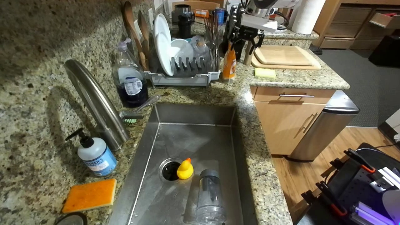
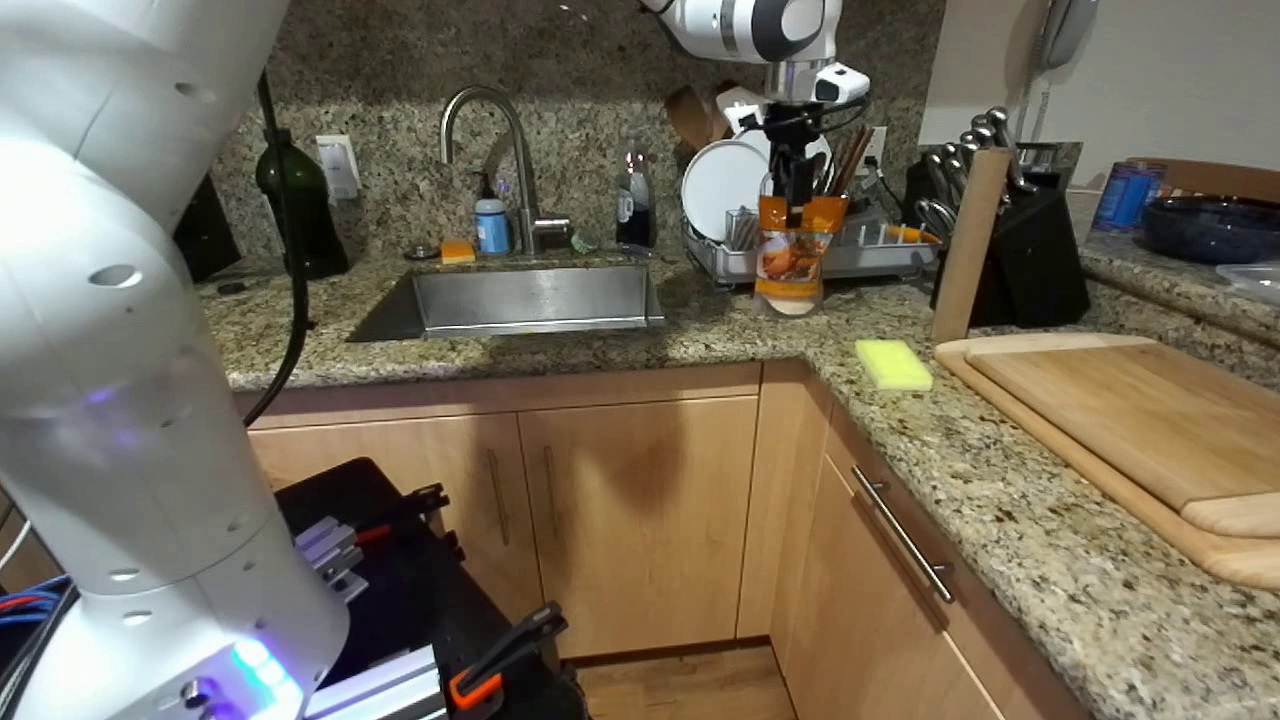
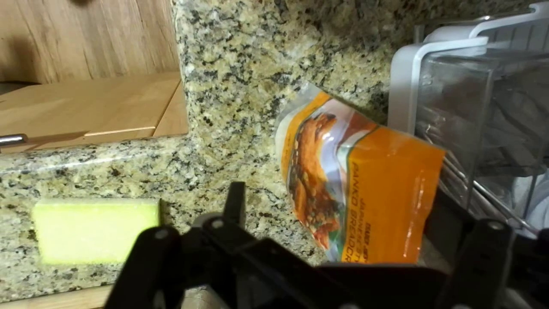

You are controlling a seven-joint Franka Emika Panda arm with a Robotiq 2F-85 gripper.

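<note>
An orange panko breadcrumb bag stands upright on the counter, just right of the dish rack. My gripper is open above the counter at the bag's top, one finger by the bag and the other out to the right. From the front, the gripper overlaps the bag's upper edge. In the wrist view the bag shows between the spread fingers, its lower part hidden by the gripper body. Whether a finger touches the bag, I cannot tell.
A dish rack with plates and utensils stands close by the bag. A yellow sponge, cutting boards, a wooden post and a knife block lie to the right. The sink holds a rubber duck and a clear bottle.
</note>
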